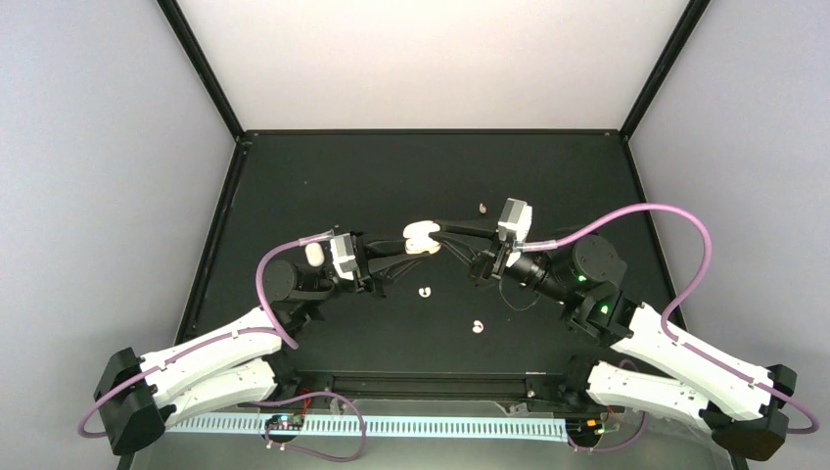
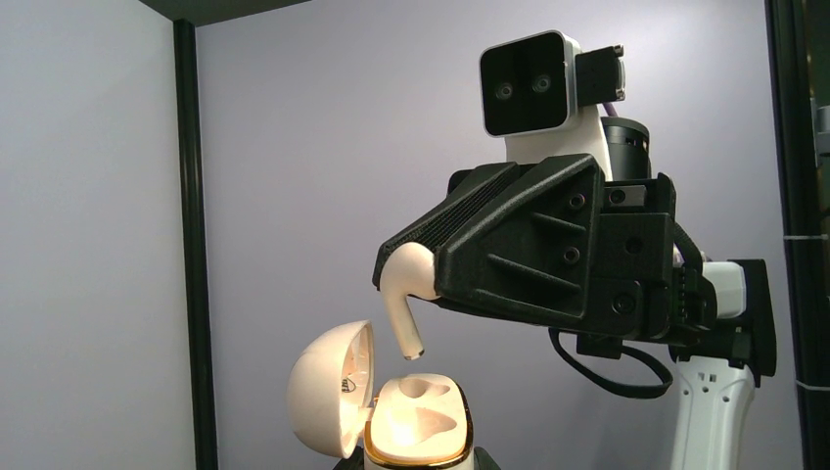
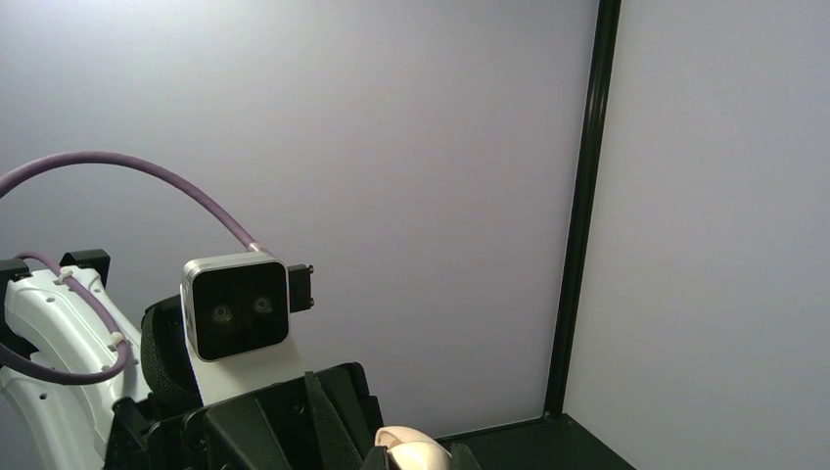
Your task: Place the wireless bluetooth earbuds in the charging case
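Note:
The white charging case (image 2: 323, 392) stands upright with its lid open and its wells facing up, held by my left gripper (image 1: 413, 253), shut on it at the bottom of the left wrist view. My right gripper is shut on a white earbud (image 2: 399, 304), whose stem points down above the case's wells, apart from them in that view. In the right wrist view only the case's top (image 3: 411, 450) peeks up at the bottom edge; the held earbud cannot be made out there.
Small white earbuds lie loose on the dark mat (image 1: 352, 176): one (image 1: 483, 208) toward the back, one (image 1: 424, 291) in the middle, one (image 1: 478, 326) nearer the front right. The back of the mat is otherwise clear.

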